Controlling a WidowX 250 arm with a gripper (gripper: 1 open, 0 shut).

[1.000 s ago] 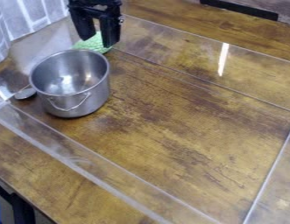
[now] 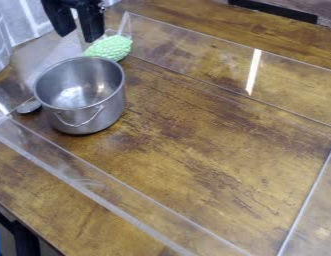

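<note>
A black gripper [image 2: 77, 22] hangs at the top left, above and left of a green textured object [image 2: 110, 47]; I cannot tell whether it is open or shut. The green object lies behind a steel pot [image 2: 82, 108] with a wire handle. Part of a metal utensil [image 2: 28, 105] shows at the pot's left.
The wooden table [image 2: 208, 150] is clear across the middle and right. Clear plastic panels or strips edge the area on several sides. A pale curtain-like surface is at the top left, and a dark edge runs at the top right.
The gripper has moved left, uncovering more of the green object, which now shows right of the fingers. The pot stays where it was.
</note>
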